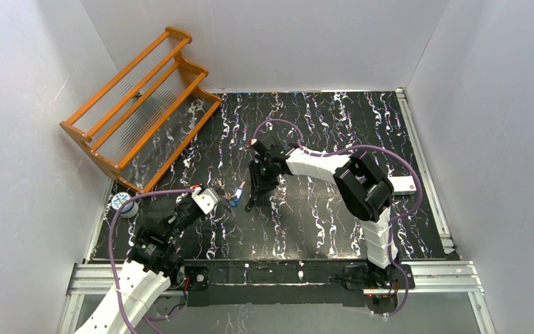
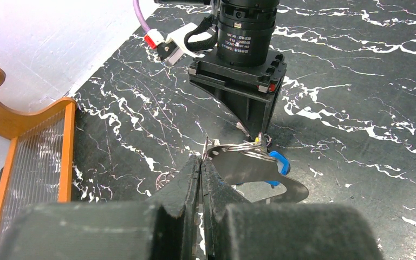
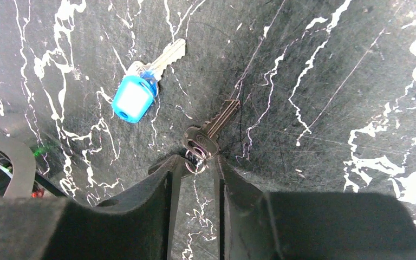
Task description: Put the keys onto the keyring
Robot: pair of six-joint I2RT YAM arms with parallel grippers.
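Observation:
Shut, my left gripper has a thin grey metal plate with cut-outs at its fingertips, reaching to the right. A thin wire ring shows left of those fingers; how it is joined is unclear. On the table in the right wrist view lie a blue-headed key and dark keys with a small ring. Over that ring my right gripper stands partly open, a gap between its fingers. Whether the fingers touch the ring cannot be told.
A wooden rack stands at the back left, a white round container below it. To the right lies a white box. The table's back right is clear. Both grippers work close together.

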